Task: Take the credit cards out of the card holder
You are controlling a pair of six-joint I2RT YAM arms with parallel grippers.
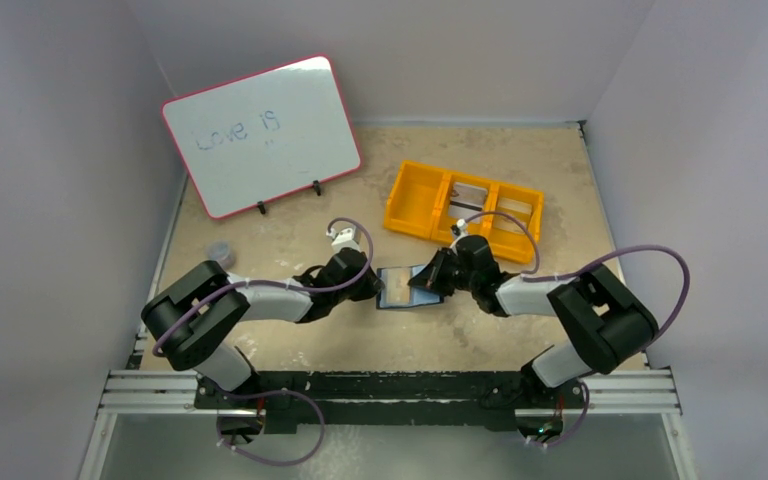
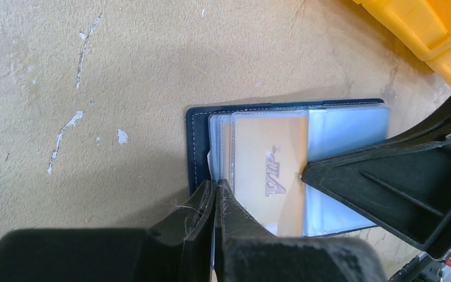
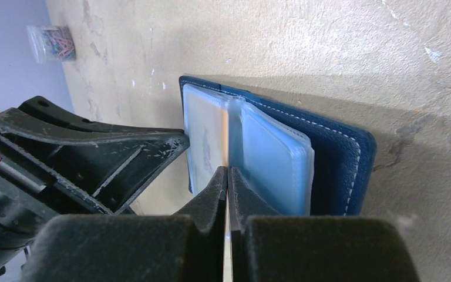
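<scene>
The card holder lies open on the table between both grippers, a dark blue cover with clear plastic sleeves; a pale sleeve marked "VIP" shows on top. My left gripper is shut at the left edge of the sleeves, no card visible between its fingers. My right gripper is shut, its tips down on the sleeves near the pale one's edge, nothing clearly between them. What is under the fingertips is hidden.
An orange compartment tray stands behind the holder to the right. A whiteboard is at the back left, and a small clear container at the left. The table in front of the holder is clear.
</scene>
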